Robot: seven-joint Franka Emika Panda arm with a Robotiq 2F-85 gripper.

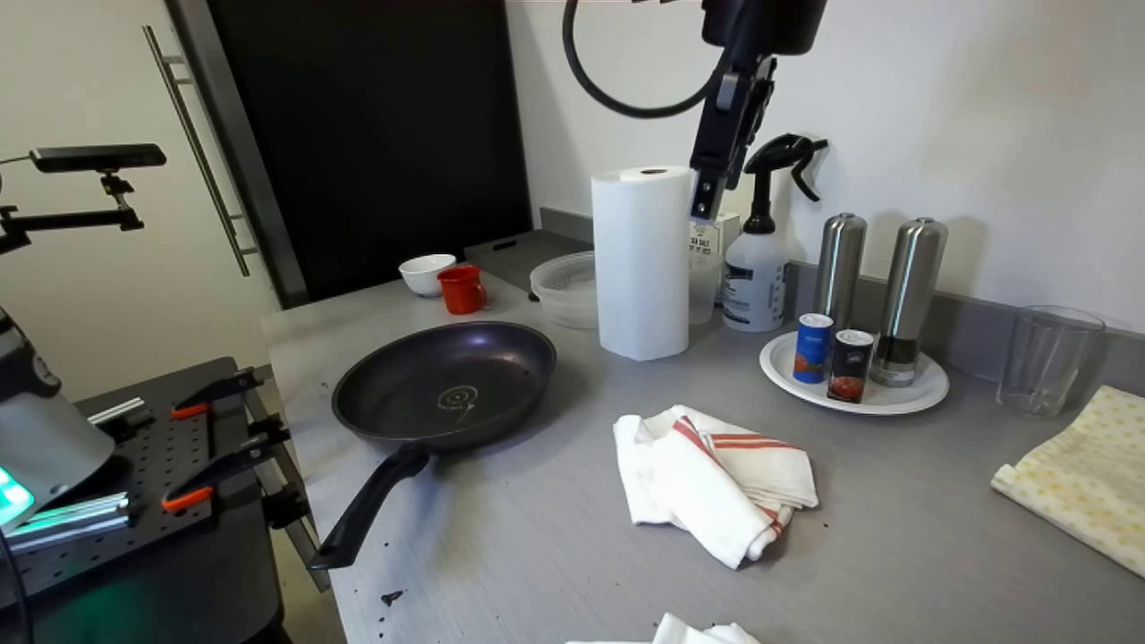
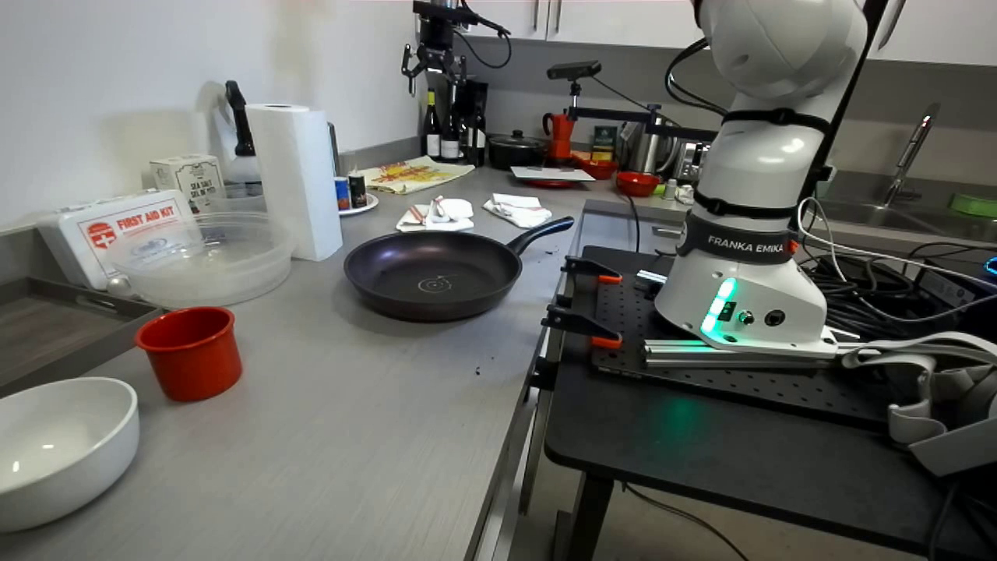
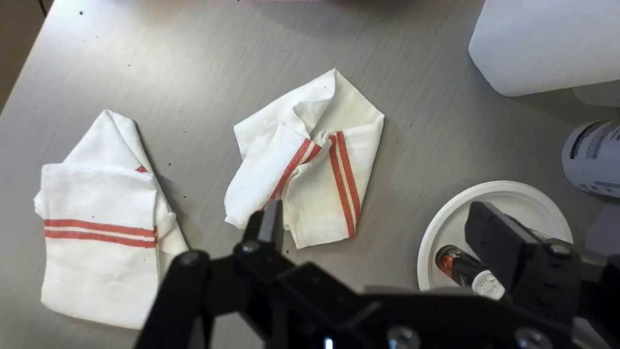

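My gripper is open and empty, its two black fingers spread wide in the wrist view. It hangs high above the counter in exterior view 1, its fingertips overlapping the paper towel roll's upper right edge in the picture. One white cloth with red stripes [image 3: 311,157] lies crumpled on the counter, well below the fingers. A second striped cloth [image 3: 96,273] lies folded to its left in the wrist view. The black frying pan [image 1: 451,376] sits empty on the counter, handle toward the front edge.
The paper towel roll [image 1: 641,263] and spray bottle [image 1: 754,281] stand along the wall. A white plate [image 1: 912,394] carries shakers and metal mills. A clear glass [image 1: 1047,360] stands at the right; a red cup [image 1: 462,291] and white bowl [image 1: 425,273] sit at the back left.
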